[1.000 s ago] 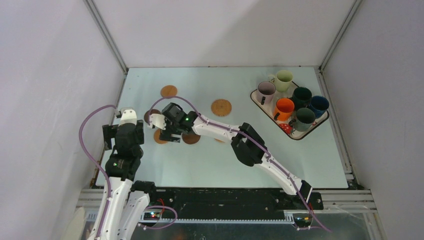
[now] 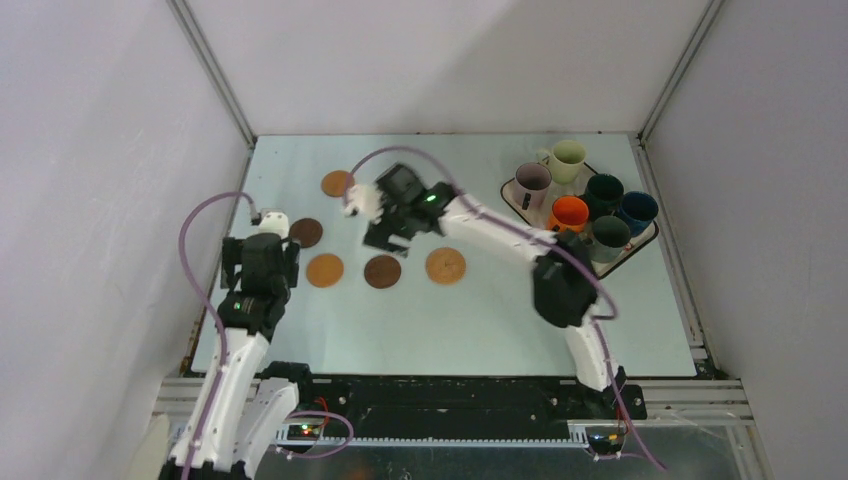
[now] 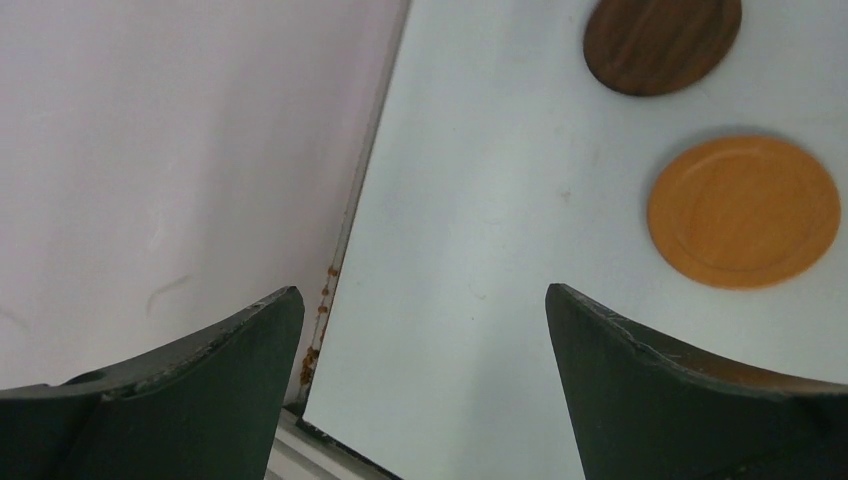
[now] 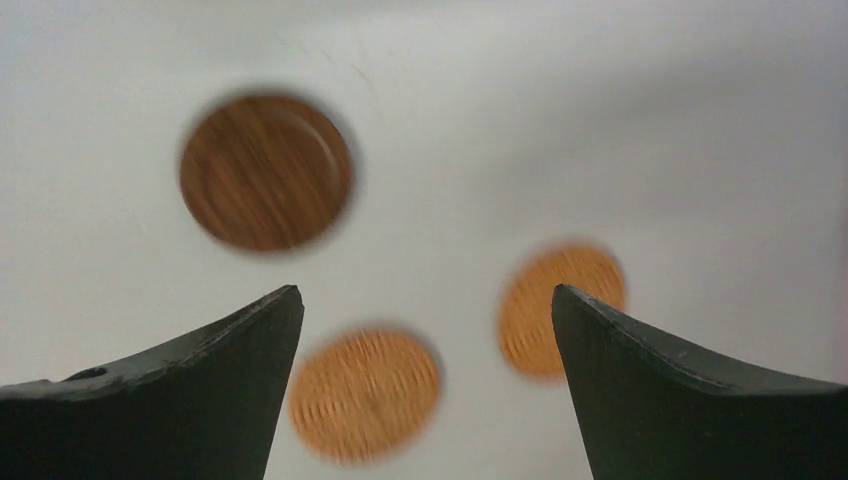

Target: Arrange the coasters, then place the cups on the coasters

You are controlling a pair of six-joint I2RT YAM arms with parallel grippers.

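Note:
Several round wooden coasters lie on the table, such as a light one and a dark one. Several cups, among them an orange one, stand on a tray at the right. My right gripper, motion-blurred, is over the middle-left of the table, open and empty; its wrist view shows blurred coasters below. My left gripper is open and empty at the table's left edge, beside an orange-brown coaster.
The front middle of the table is clear. White walls border the left, back and right, with metal rails along the edges.
My right arm has swung up and to the right from over the left coasters, uncovering some. My left gripper has shifted slightly right. The cups have not moved.

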